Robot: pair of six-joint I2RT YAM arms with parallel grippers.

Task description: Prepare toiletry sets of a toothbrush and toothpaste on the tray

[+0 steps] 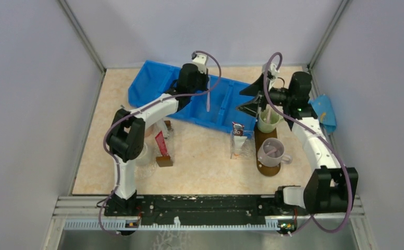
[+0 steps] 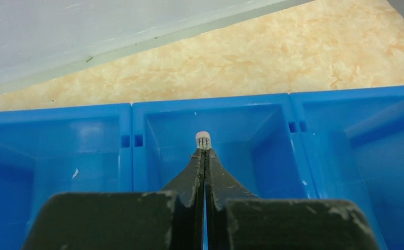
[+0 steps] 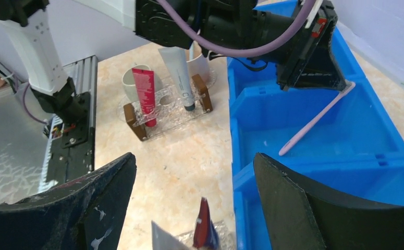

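Observation:
My left gripper [image 1: 208, 78] is over the middle compartment of the blue tray [image 1: 146, 86], shut on a pale pink toothbrush [image 1: 208, 101]. The bristle head of the toothbrush [image 2: 203, 138] pokes out just past the closed fingertips; its handle [image 3: 306, 133] slants away from them over the compartment. At the tray's right end, my right gripper [image 1: 239, 100] stands wide open and empty. A red toothpaste tube [image 3: 145, 94] and a white-grey tube [image 3: 178, 75] stand in the left rack. The right rack [image 1: 249, 148] holds a dark red tube [image 1: 237, 130] and a white one [image 1: 240, 141].
A green cup [image 1: 267, 122] and a lilac mug [image 1: 271, 152], each with a toothbrush inside, stand on a brown board [image 1: 268, 171] at the right. More cups stand to the left of the left rack, partly hidden by the arm. The front middle of the table is clear.

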